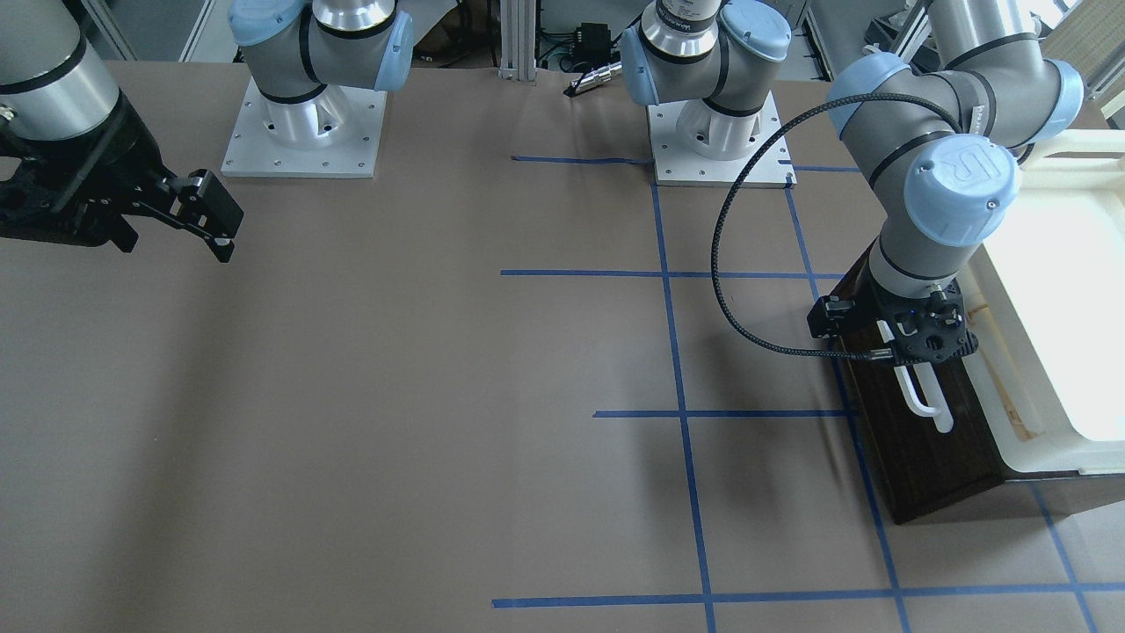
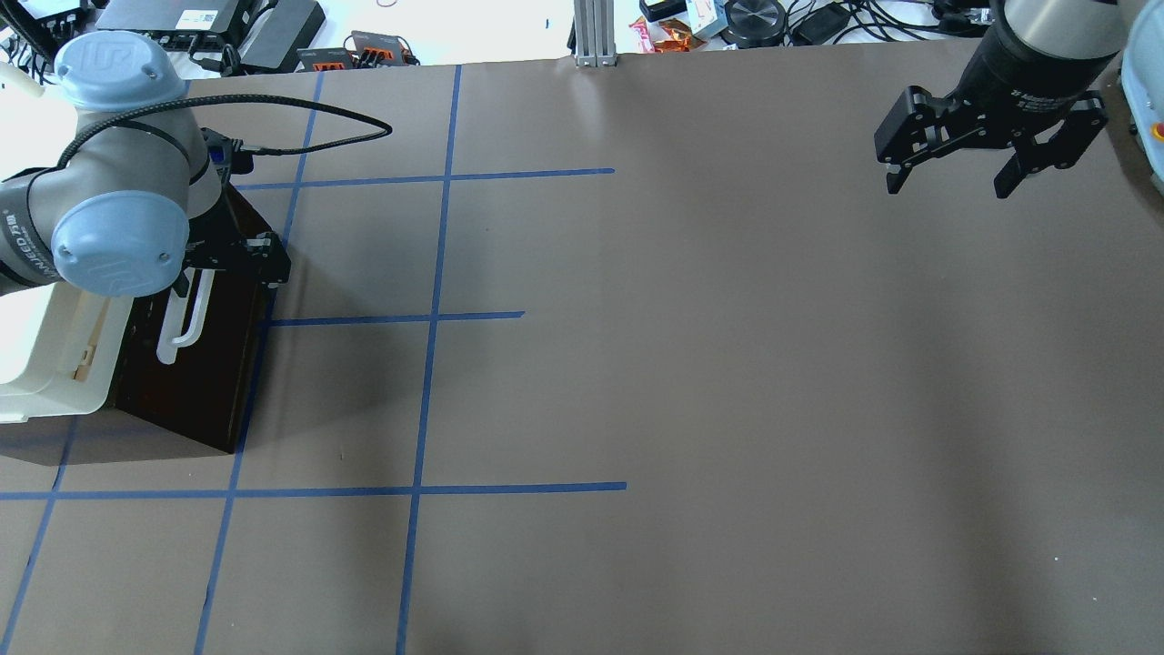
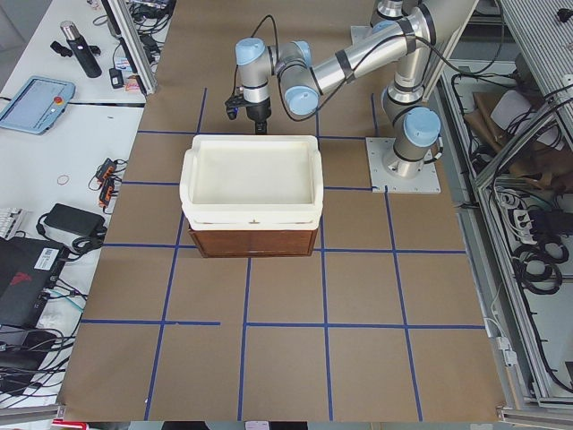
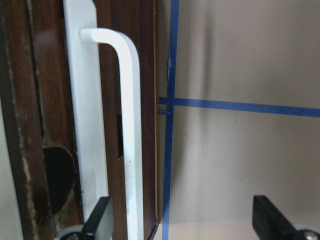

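A dark wooden box carries a white tray on top and a white bar handle on one face. My gripper is over that face at the handle, its black housing covering part of the handle in the front view. In the wrist view the two fingertips stand wide apart, open, with the handle's near end beside the left one; nothing is seen clamped between them.
Another arm's black gripper hangs apart across the table. More arm bases stand along the back edge. The taped floor beside the box is clear.
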